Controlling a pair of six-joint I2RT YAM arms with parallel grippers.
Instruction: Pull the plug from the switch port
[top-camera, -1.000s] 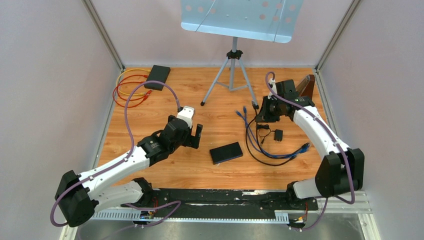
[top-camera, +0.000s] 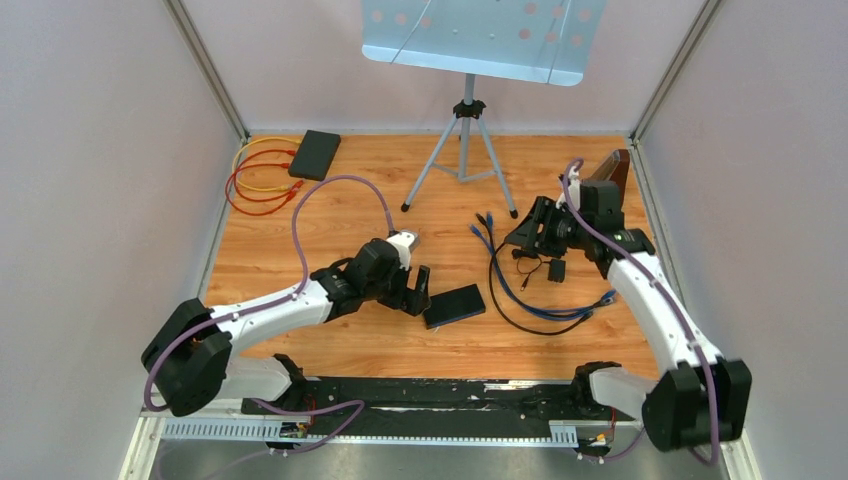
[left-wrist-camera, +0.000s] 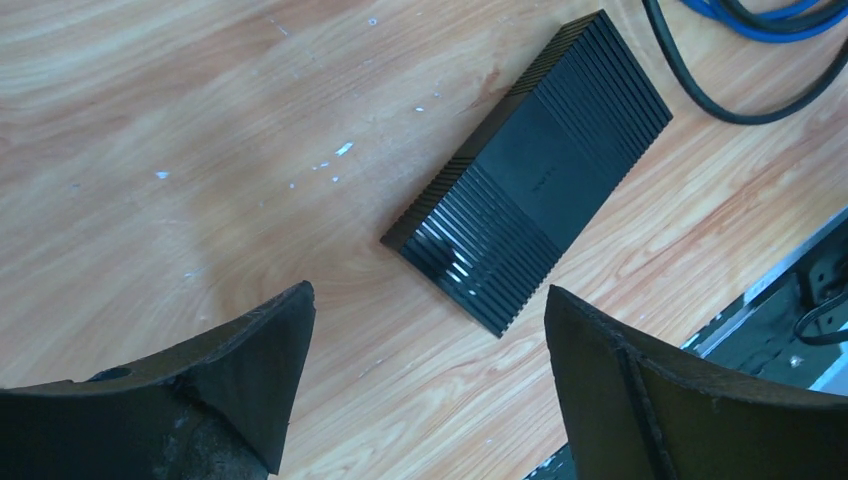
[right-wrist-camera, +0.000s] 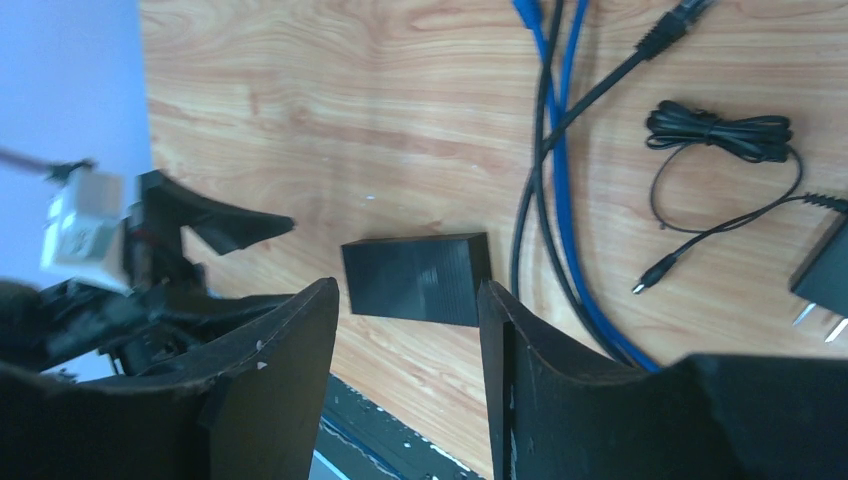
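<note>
A black ribbed box, seemingly the switch (left-wrist-camera: 540, 170), lies flat on the wooden table; I see no cable plugged into its visible sides. My left gripper is open above the table at the box's left end, not gripping it. My right gripper is also open, nothing held between its fingers, raised over the right side. Black network cable (right-wrist-camera: 540, 210) lies loose along blue cables, right of the box. One black plug (right-wrist-camera: 675, 28) shows at the right wrist view's top edge; another black end (top-camera: 481, 220) lies near the blue plugs.
A coiled adapter lead (right-wrist-camera: 720, 135) and its black power brick (right-wrist-camera: 828, 270) lie right of the cables. Red and yellow cables (top-camera: 262, 185) and another black box (top-camera: 315, 155) sit back left. A tripod stand (top-camera: 463, 150) is at the back.
My right gripper has opened and the black cable it held now lies on the table; that arm has shifted. My left gripper has moved right and closer to the box, staying open.
</note>
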